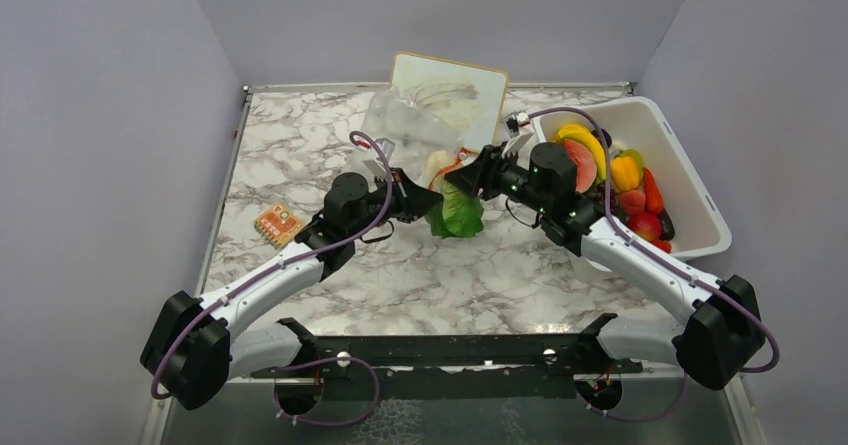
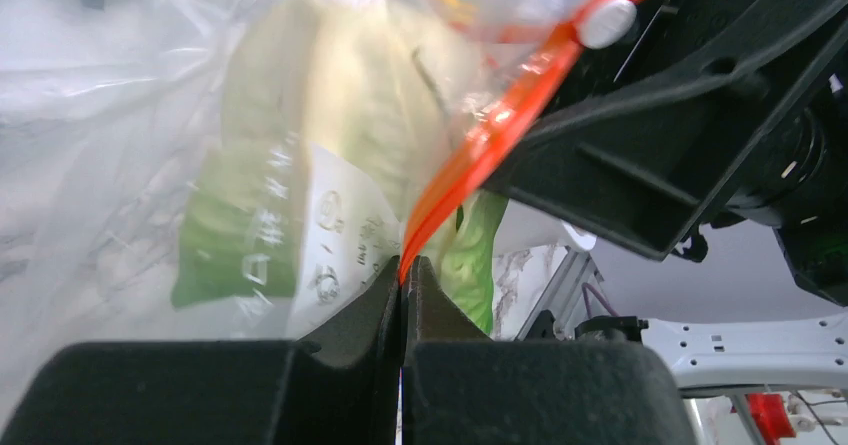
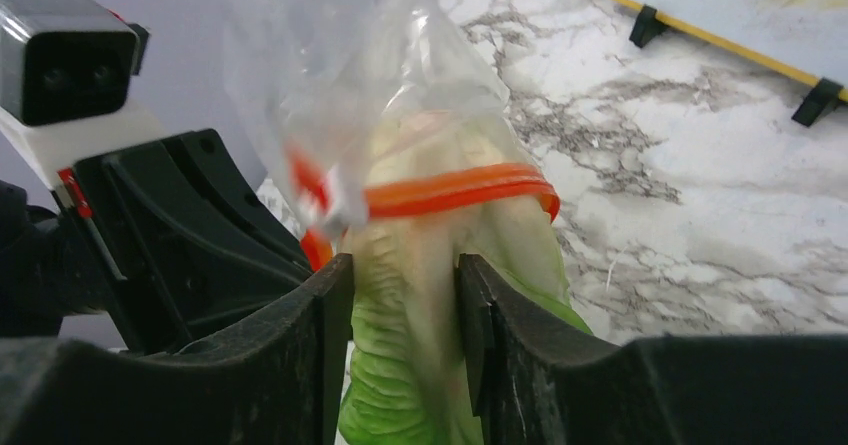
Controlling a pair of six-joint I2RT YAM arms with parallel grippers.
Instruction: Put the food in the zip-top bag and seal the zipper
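A clear zip top bag point(image 1: 398, 125) spreads to the upper left of the grippers, its orange zipper edge point(image 3: 470, 187) crossing the pale end of a leafy green cabbage point(image 1: 458, 214). The pale end shows through the film inside the bag; the green leaves hang outside its mouth. My left gripper is shut on the bag's orange edge. On either side of the cabbage stand the parted fingers of my right gripper, just outside the mouth; whether they press on it cannot be told. The two grippers are very close together.
At the right a white bin point(image 1: 690, 190) holds several fruits and vegetables. A white board point(image 1: 480, 90) with a yellow rim lies behind the bag. An orange notebook point(image 1: 279, 225) is on the left. The marble table's front point(image 1: 450, 290) is clear.
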